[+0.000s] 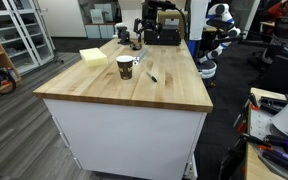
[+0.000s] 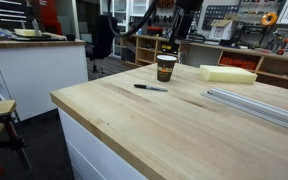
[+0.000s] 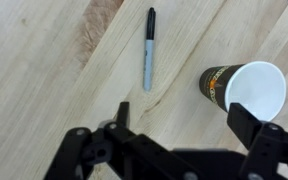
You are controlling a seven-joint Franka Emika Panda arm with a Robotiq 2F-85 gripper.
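Note:
A black and grey marker (image 3: pixel 149 50) lies flat on the wooden tabletop (image 2: pixel 109 103). To its right in the wrist view stands a paper cup (image 3: pixel 256 90), white inside with a dark printed side. Exterior view 2 shows the cup (image 2: pixel 165 68) upright just behind the marker (image 2: pixel 151 88). My gripper is open above the table, its black fingers wide apart with only bare wood visible between them. Neither the marker nor the cup is between the fingers.
A pale yellow block (image 2: pixel 227 74) rests farther along the table, with a metal rail (image 2: pixel 254 105) nearer the camera. In exterior view 1, the table's front part (image 1: pixel 104 89) is clear. A black case (image 1: pixel 163 37) stands at the far end.

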